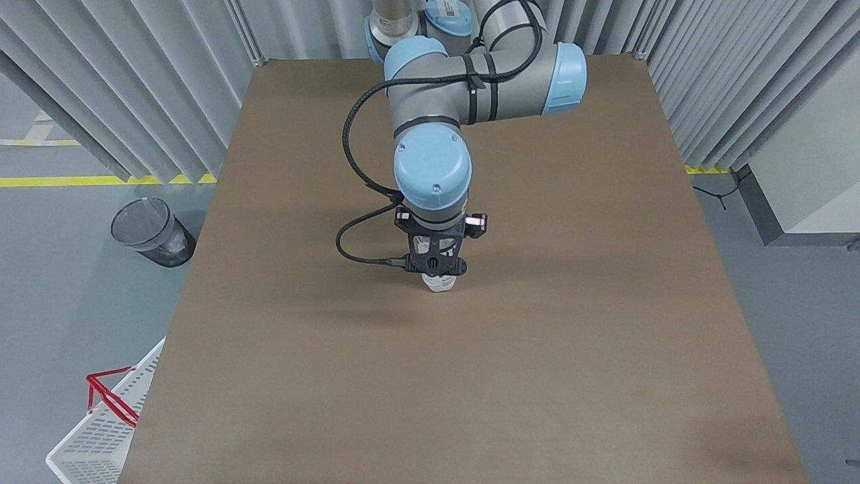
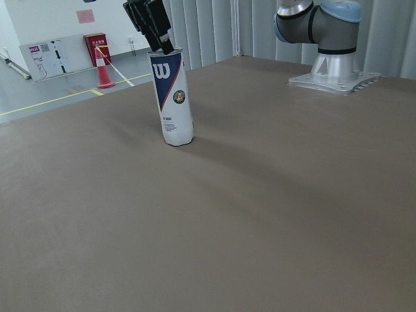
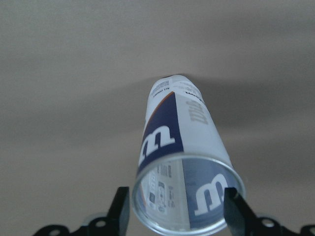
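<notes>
A white Wilson tube can (image 2: 170,104) with a navy label stands upright on the brown tabletop (image 2: 260,214), open at the top, seen from above in the wrist view (image 3: 187,132). My gripper is at the can's top rim, one black finger on either side in the wrist view, apparently spread open; whether they touch the can I cannot tell. In the front view my gripper (image 1: 435,254) hides most of the can, leaving only a white part (image 1: 439,284) showing below it.
The table is otherwise bare. Off its left side, on the floor, are a dark bin (image 1: 153,234) and a white basket (image 1: 93,444) with red handles. A robot base (image 2: 335,81) stands at the table's back; curtains hang behind.
</notes>
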